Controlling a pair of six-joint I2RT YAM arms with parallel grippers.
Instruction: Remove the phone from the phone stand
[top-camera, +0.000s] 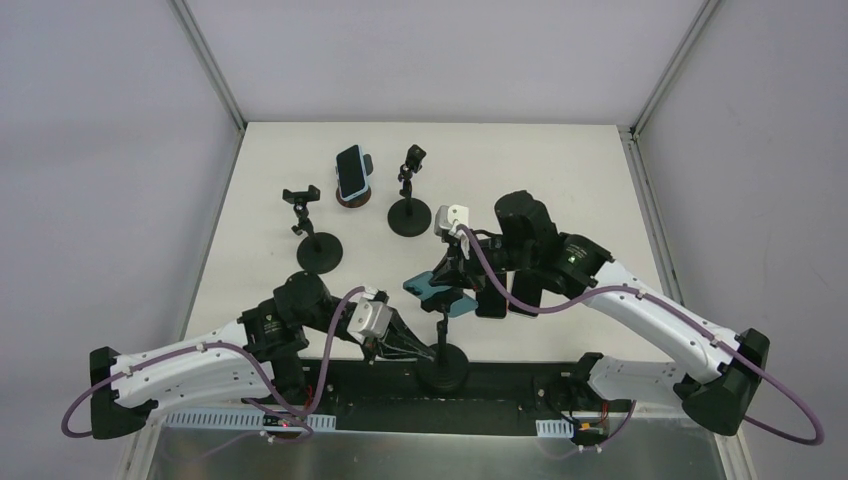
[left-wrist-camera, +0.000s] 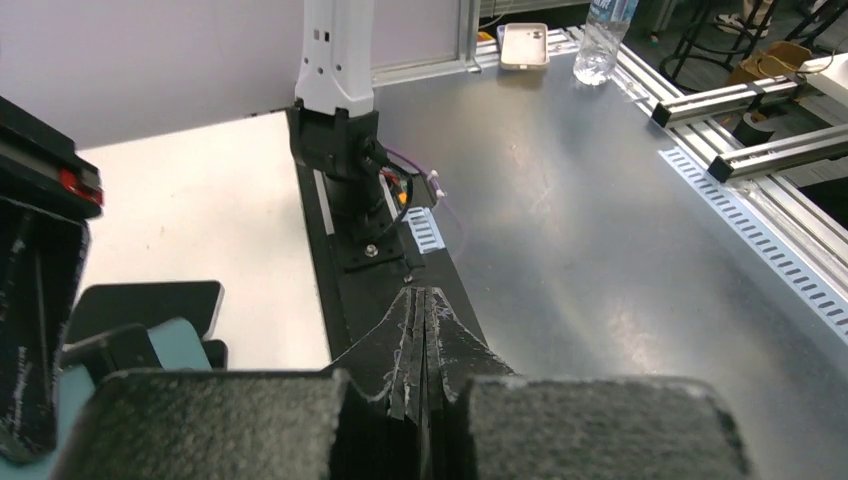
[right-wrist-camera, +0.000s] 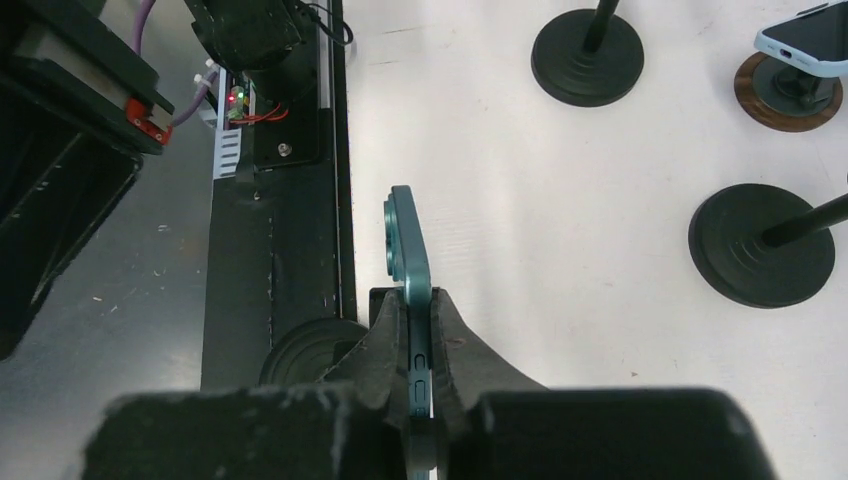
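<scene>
A teal phone (top-camera: 424, 287) is up near the head of the black phone stand (top-camera: 442, 372), whose base straddles the table's front edge. The stand head covers part of the phone; whether it still grips it I cannot tell. My right gripper (top-camera: 438, 281) is shut on the phone, which shows edge-on between the fingers in the right wrist view. My left gripper (top-camera: 428, 354) is low by the stand's pole. Its fingertips meet with nothing between them in the left wrist view, and the phone (left-wrist-camera: 180, 345) lies outside them, to the left.
Farther back stand two empty black stands (top-camera: 320, 252) (top-camera: 409, 217) and another holding a light-blue phone (top-camera: 352, 172). Two dark flat slabs (top-camera: 526, 294) (top-camera: 490, 300) lie below the right arm. The table's far right is bare.
</scene>
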